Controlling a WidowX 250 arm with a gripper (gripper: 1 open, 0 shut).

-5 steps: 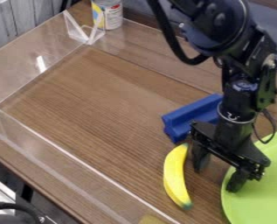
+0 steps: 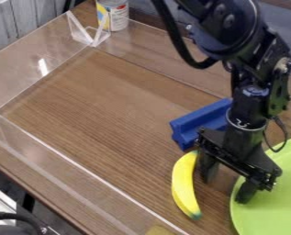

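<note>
My gripper [image 2: 228, 174] is low at the right, its black fingers open, one near the top end of a yellow banana [image 2: 184, 188] and the other over a green plate [image 2: 264, 218]. The banana lies on the wooden table just left of the plate. A long blue block [image 2: 189, 126] sits behind the gripper, partly hidden by it. Whether anything is between the fingers is hard to see.
A can [image 2: 112, 15] stands at the back left beside a clear plastic piece. The wooden table [image 2: 93, 110] is bare across its left and middle. Transparent edging runs along the left side.
</note>
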